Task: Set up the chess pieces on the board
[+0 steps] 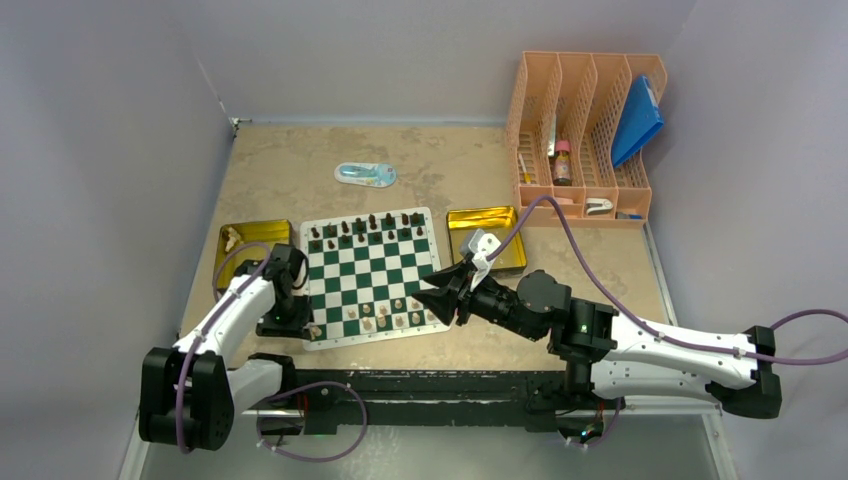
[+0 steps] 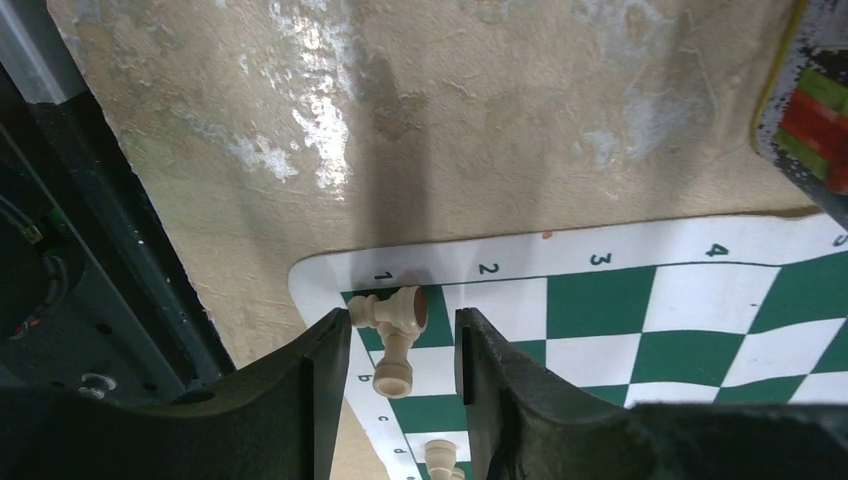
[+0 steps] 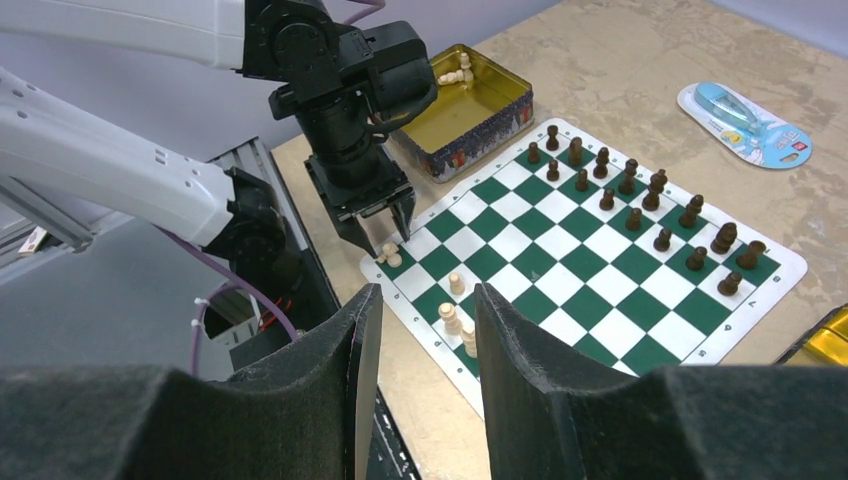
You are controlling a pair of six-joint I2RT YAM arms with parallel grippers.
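Note:
On the chessboard [image 1: 365, 270], dark pieces [image 3: 650, 200] stand along the far side and light pieces [image 3: 455, 283] on the near side. In the left wrist view two light pieces [image 2: 395, 370] lie in contact at the board's corner, one on its side. My left gripper is open directly above them, its fingers either side, nothing visibly held. My right gripper hangs open over the board's right side, with nothing seen between its fingers.
A gold tray [image 3: 460, 100] with light pieces is at left, another [image 1: 486, 215] at right. A blue packaged item [image 1: 365, 175] lies behind the board; a peach organizer [image 1: 535, 120] stands back right.

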